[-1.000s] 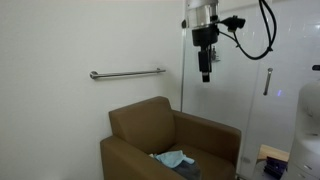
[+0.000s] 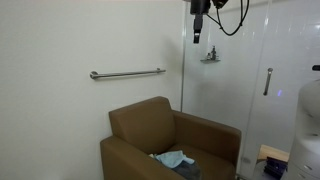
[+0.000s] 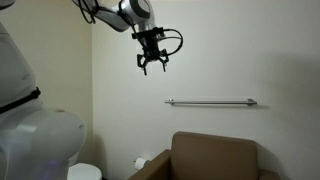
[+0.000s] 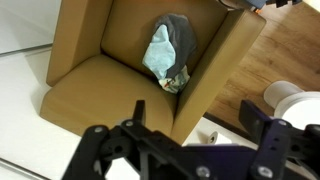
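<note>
A brown armchair (image 2: 145, 122) stands against the white wall. On its seat lie a light blue cloth (image 2: 172, 158) and a dark grey cloth (image 2: 187, 170), crumpled together. From above, the wrist view shows the light blue cloth (image 4: 160, 50) partly over the grey one (image 4: 182, 36), with a mottled white, printed end near the armrest. My gripper (image 3: 154, 67) hangs high above the chair, pointing down, its fingers apart and nothing between them. In the wrist view the open gripper shows its fingers at the bottom, far from the cloths.
A metal grab bar (image 3: 210, 102) is fixed to the wall behind the chair. A toilet paper roll (image 3: 140, 163) and a white toilet (image 3: 85, 172) are at the left. A glass shower door with a handle (image 2: 268, 82) and a small shelf (image 2: 210, 60) stand beyond the chair.
My gripper has risen well above its place of a second ago and shifted slightly left in exterior view 1. Chair and cloths have not moved.
</note>
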